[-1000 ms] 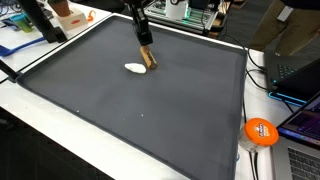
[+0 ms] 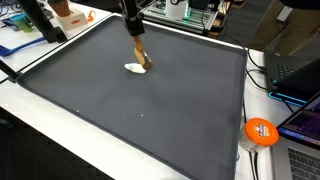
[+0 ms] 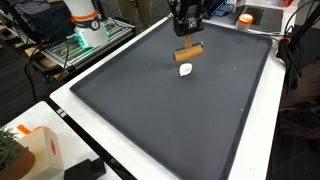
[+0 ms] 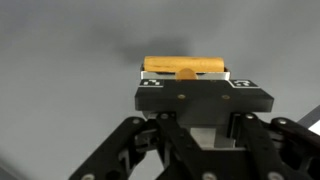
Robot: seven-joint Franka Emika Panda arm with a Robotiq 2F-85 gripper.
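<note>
A small wooden mallet-like tool (image 3: 188,54), with a cylindrical head and a short handle, hangs from my gripper (image 3: 188,36). The fingers are shut on its handle. In the wrist view the wooden head (image 4: 184,65) lies crosswise just beyond the fingers. A small white object (image 3: 185,70) rests on the dark grey mat (image 3: 130,95), close by the tool's head. From exterior view 1, the tool (image 2: 140,48) partly overlaps the white object (image 2: 136,69); whether they touch, I cannot tell. No view shows the white object's shape clearly.
Around the mat runs a white table edge (image 2: 150,148). An orange-lidded container (image 2: 261,132) stands beyond the mat's right side, near a laptop (image 2: 300,125). Most of the mat is bare.
In exterior view 1 the wooden tool has moved a little left, and its head now overlaps the white object. The white object appears to lie where it was.
</note>
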